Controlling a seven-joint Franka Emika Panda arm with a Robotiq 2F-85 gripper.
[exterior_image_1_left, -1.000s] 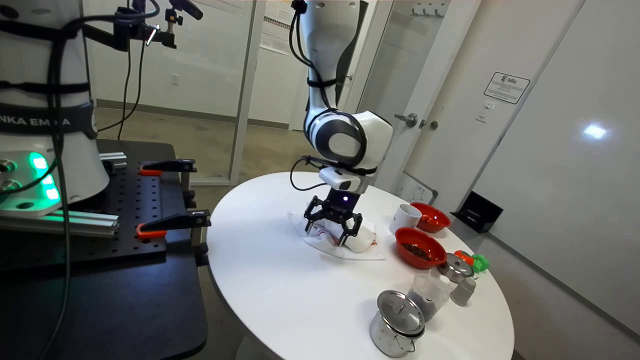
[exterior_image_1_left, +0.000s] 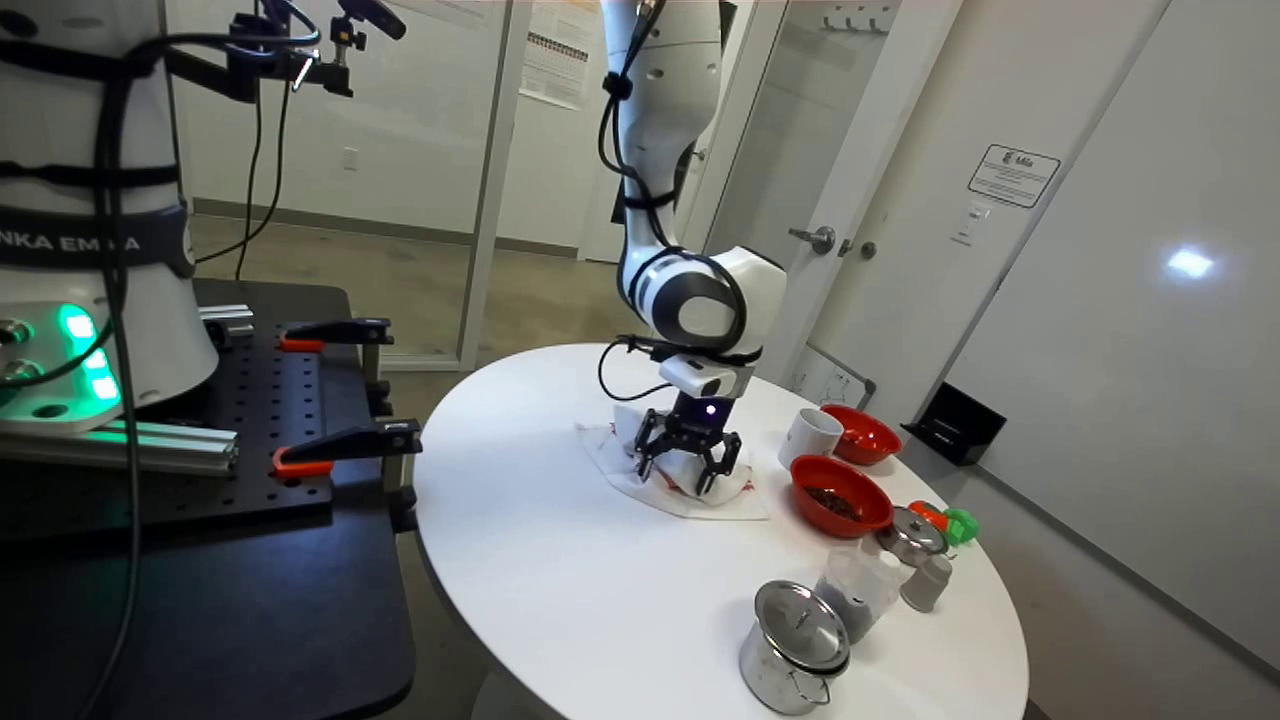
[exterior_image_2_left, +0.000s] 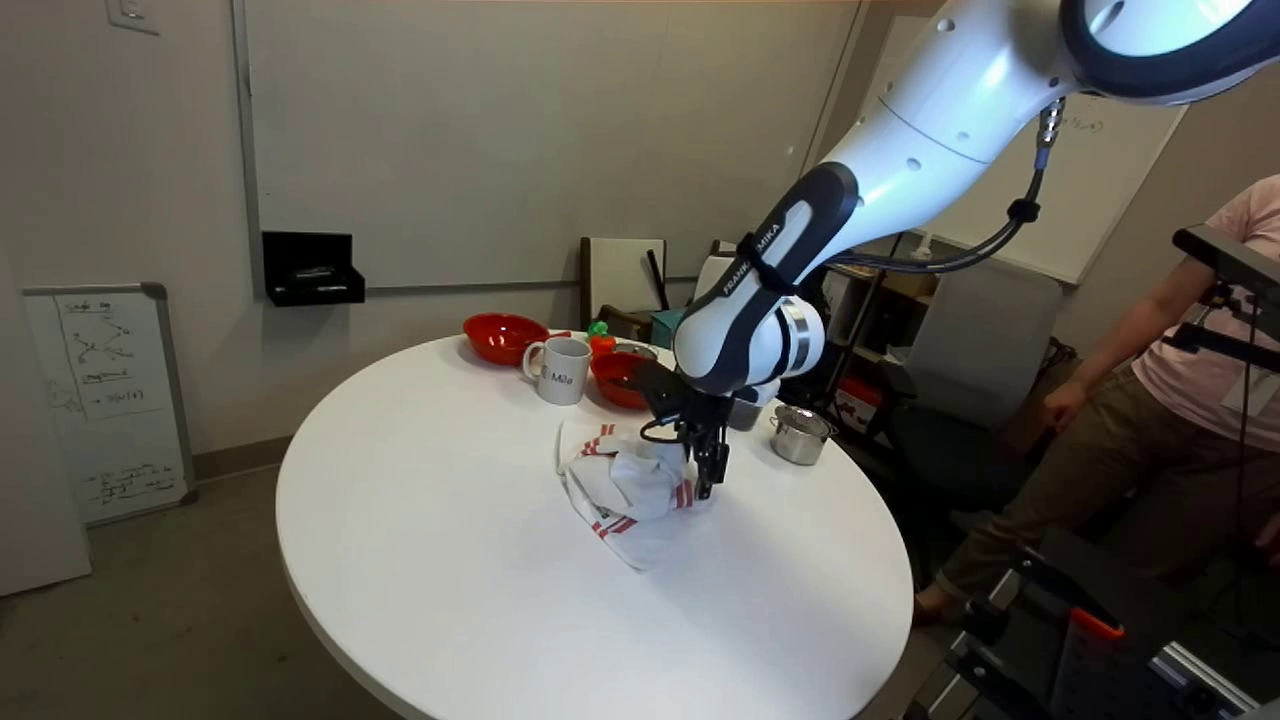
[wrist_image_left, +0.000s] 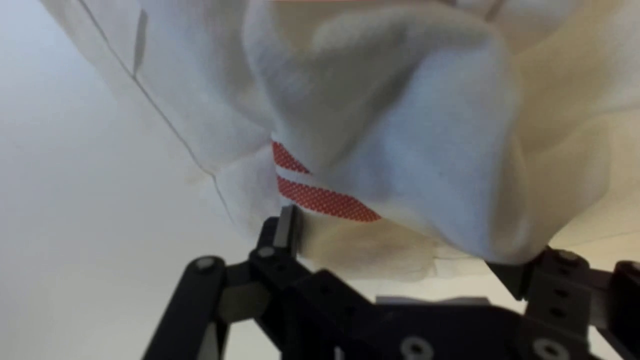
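Note:
A crumpled white cloth with red stripes (exterior_image_1_left: 732, 504) lies on the round white table, one part bunched up in folds. My gripper (exterior_image_1_left: 674, 482) is open over it, pointing down with its fingers spread. In the wrist view the raised fold of the cloth (wrist_image_left: 444, 138) fills most of the picture and reaches down between the fingers. The left finger (wrist_image_left: 286, 228) is close by the red stripes, and the right one is partly covered by the fold. Exterior view 2 has the gripper (exterior_image_2_left: 710, 480) at the cloth's edge (exterior_image_2_left: 642, 552). Whether the fingers touch the cloth is hard to tell.
Beyond the cloth stand a white mug (exterior_image_1_left: 811, 438) and two red bowls, the nearer bowl (exterior_image_1_left: 840, 496) holding small dark pieces. A lidded metal pot (exterior_image_1_left: 786, 666) and a clear container (exterior_image_1_left: 861, 588) are farther along. The table's left side is bare.
In exterior view 1 my gripper has shifted a little to the right over the cloth. It stays open, and the objects around it stand where they were.

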